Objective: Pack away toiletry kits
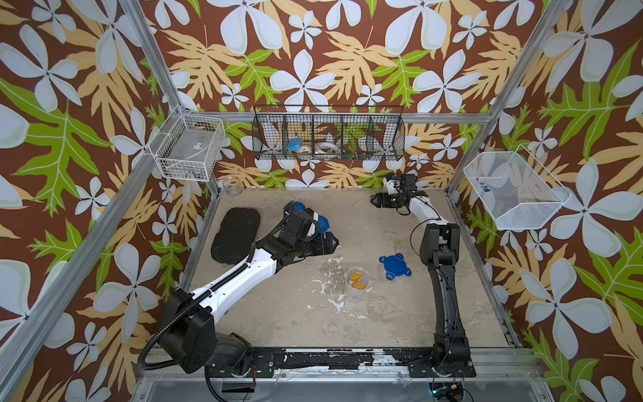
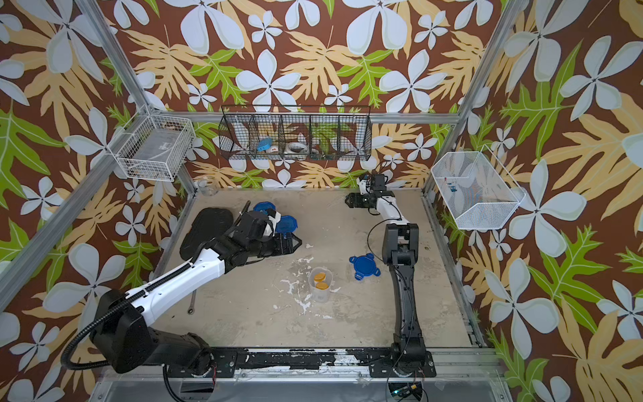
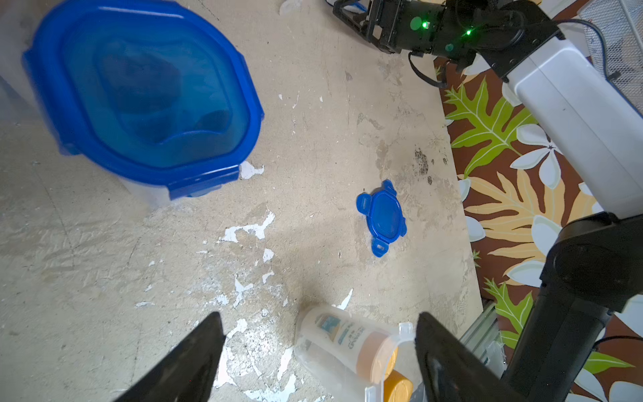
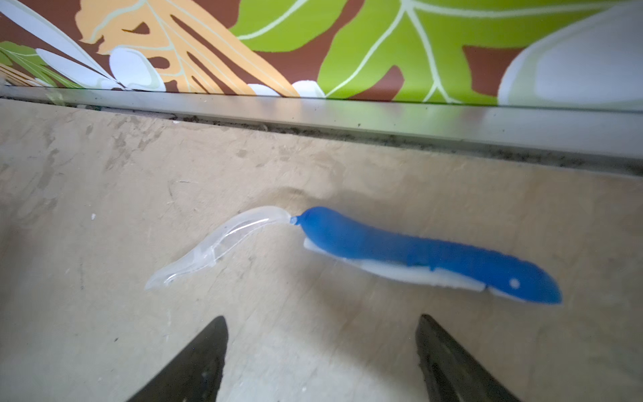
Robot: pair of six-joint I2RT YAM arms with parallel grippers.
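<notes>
My left gripper hangs open near blue-lidded containers (image 3: 144, 93) at centre-left. A clear container (image 1: 357, 281) with orange-capped items stands nearer the front. A separate blue lid (image 1: 394, 266) lies right of it. At the back right my right gripper is open above the floor, short of a blue toothbrush-like item (image 4: 428, 258) with a clear plastic piece (image 4: 234, 234) beside its tip, lying near the back edge.
A black flat case (image 1: 234, 234) lies at the left. A black wire rack (image 1: 361, 127) with small items hangs at the back, with white baskets (image 1: 187, 144) (image 2: 479, 214) on either side.
</notes>
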